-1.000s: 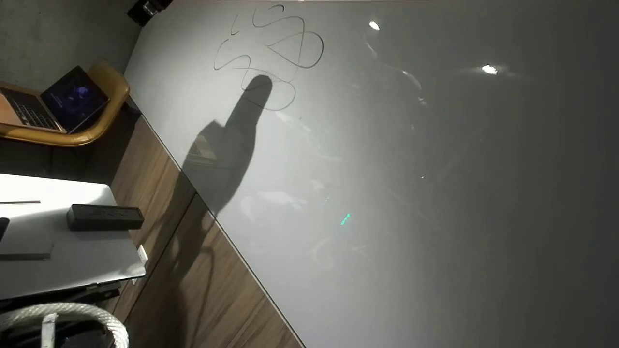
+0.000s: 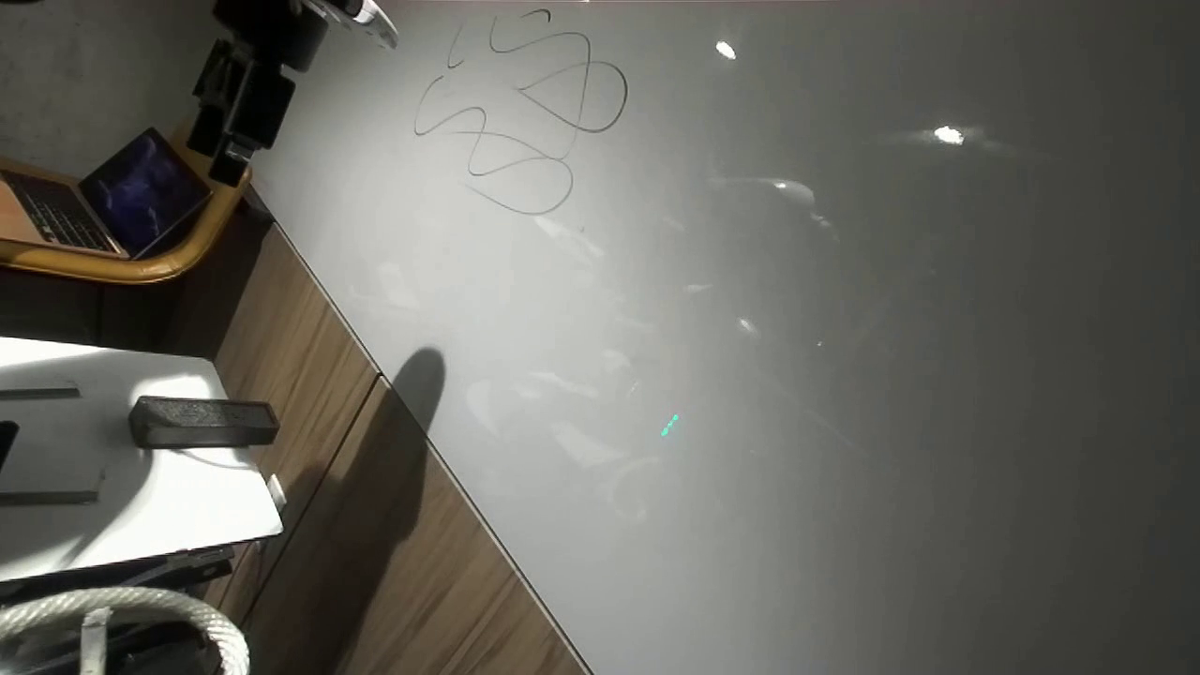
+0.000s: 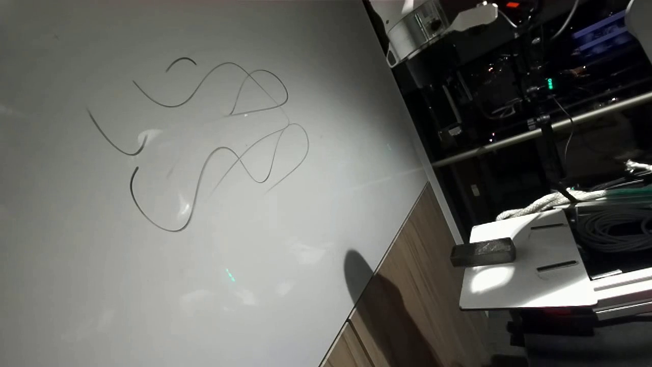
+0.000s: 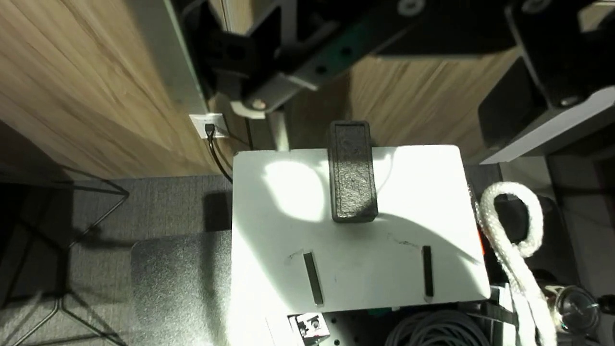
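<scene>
A dark oblong block (image 4: 352, 173), looking like a whiteboard eraser, lies on the white platform (image 4: 265, 230) with one end past its edge. Both exterior views also show the block (image 2: 202, 423), with nothing touching it. My gripper spreads across the top of the wrist view, open and empty, its dark fingers (image 4: 288, 83) wide apart. At the upper left of exterior view 1, the gripper (image 2: 231, 157) hangs well away from the block. Exterior view 2 shows its silver-and-white wrist at the top edge, right of centre. Curly dark pen lines (image 3: 201, 177) mark the whiteboard (image 2: 787, 506).
A laptop (image 2: 146, 202) rests on a yellow chair (image 2: 169, 268) at the left of exterior view 1. Thick white rope (image 4: 510, 253) loops beside the platform, and coiled grey cable (image 4: 438, 331) lies below it. Wood panelling (image 4: 75, 86) runs under the board.
The gripper has come further into exterior view 1, downward at the upper left. Its shadow has left the pen lines and shrunk toward the board's lower edge. Block and lines are unchanged.
</scene>
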